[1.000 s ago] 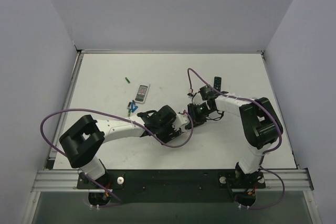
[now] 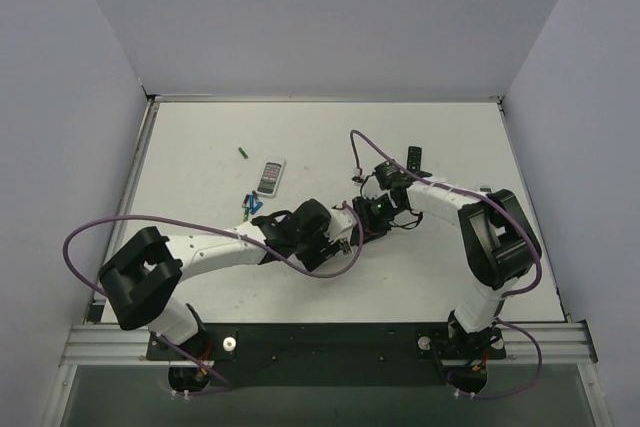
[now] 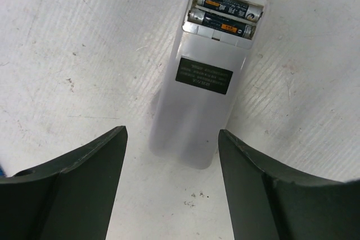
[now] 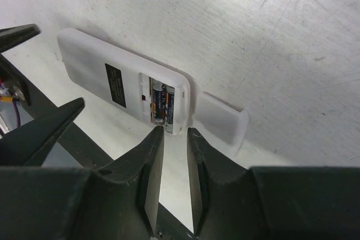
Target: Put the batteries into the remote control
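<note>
Face down on the table, the white remote control has its battery compartment uncovered. Two batteries, an upper one and a lower one, lie side by side in the compartment; the right wrist view shows both too. Beside the compartment end rests the loose white cover, flat on the table. My left gripper is open around the label end's far side, with empty space between its fingers. My right gripper is part open near the compartment end, a narrow empty gap between its fingertips.
Several batteries lie left of centre, with a green one farther back. A white remote or calculator and a black remote lie toward the back. The table's back middle is clear.
The left arm has drawn back slightly to the left, away from the remote. My right gripper has shifted a little to the left.
</note>
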